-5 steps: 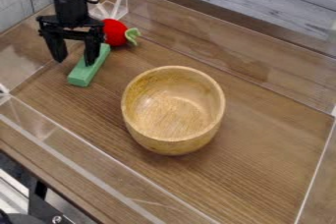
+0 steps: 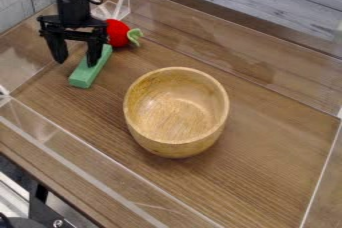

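My black gripper point(image 2: 74, 44) is at the upper left of the camera view, open, its right finger over the upper part of a green block point(image 2: 88, 70), which lies on the wooden table, and its left finger out to the left of the block. A red object point(image 2: 120, 34), resembling a strawberry or pepper, sits just behind and right of the gripper, partly hidden by it. A large tan bowl point(image 2: 177, 110) stands in the middle, right of and nearer than the green block.
The wooden table point(image 2: 267, 172) is clear across the right side, the back and the front. A dark cable or part shows at the lower left edge.
The gripper has shifted very slightly around the green block's upper end. The other things lie where they were.
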